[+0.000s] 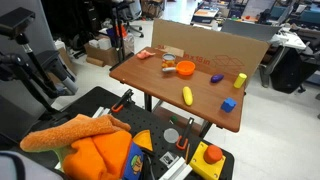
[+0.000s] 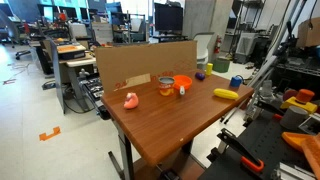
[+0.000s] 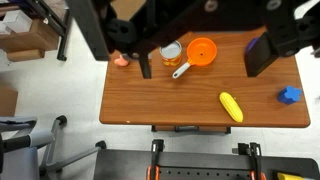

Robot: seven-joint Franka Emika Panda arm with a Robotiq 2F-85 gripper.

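In the wrist view my gripper is open above the table, its dark fingers blurred and wide apart. Between and below them appear an orange bowl [image 3: 203, 51], a small can [image 3: 170, 50] and a white item with an orange end [image 3: 181, 71]. Lower down lies a yellow ear of corn, with a blue block [image 3: 289, 95] to its right. A pink object [image 3: 120, 60] sits left of the fingers. In exterior view 1 a purple object [image 1: 217, 78] and a yellow cylinder [image 1: 240, 80] rest toward the table's right side. Nothing shows between the fingertips.
A cardboard panel [image 2: 150, 60] stands along the far edge of the wooden table [image 2: 165, 125]. Much of the near left tabletop is bare. Orange cloth [image 1: 85, 140], a roll of tape [image 1: 171, 135] and a yellow device [image 1: 208, 160] occupy the dark bench in front.
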